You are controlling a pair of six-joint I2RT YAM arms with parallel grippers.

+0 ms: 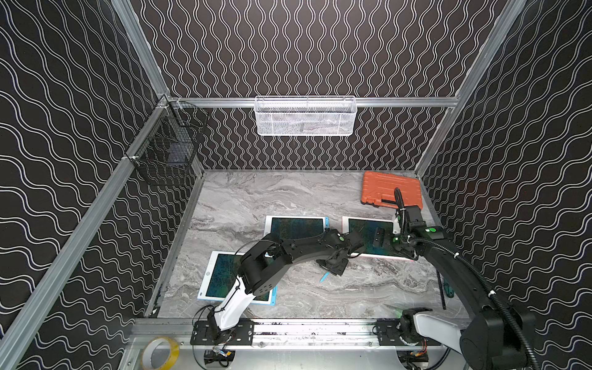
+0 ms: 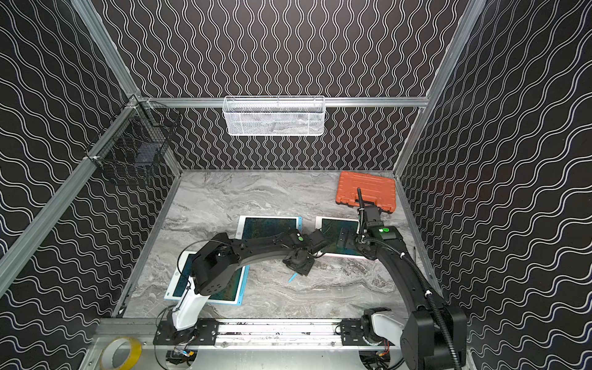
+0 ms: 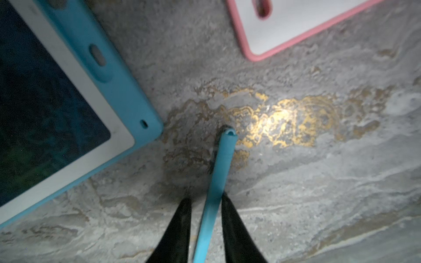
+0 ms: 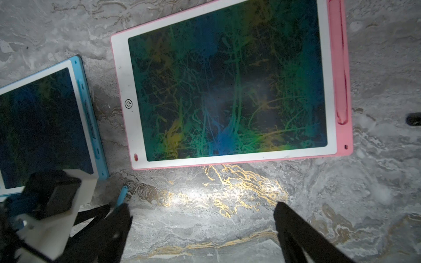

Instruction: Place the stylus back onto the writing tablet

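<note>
A thin blue stylus (image 3: 214, 192) lies on the marble tabletop; in the top left view only a short piece of the stylus (image 1: 323, 277) shows beside my left hand. My left gripper is open, its two dark fingers on either side of the stylus with gaps visible. Up and left of the stylus is a blue-edged writing tablet (image 3: 118, 114) with slots along its edge. Another blue-edged tablet (image 1: 215, 277) lies at the front left, partly under the left arm. Over the pink-edged tablet (image 4: 228, 87), my right gripper is wide open and empty.
An orange case (image 1: 391, 189) stands at the back right. Dark tools (image 1: 448, 289) lie by the right arm. A white mesh basket (image 1: 305, 117) hangs on the back wall. Tabletop between the tablets and the front rail is mostly clear.
</note>
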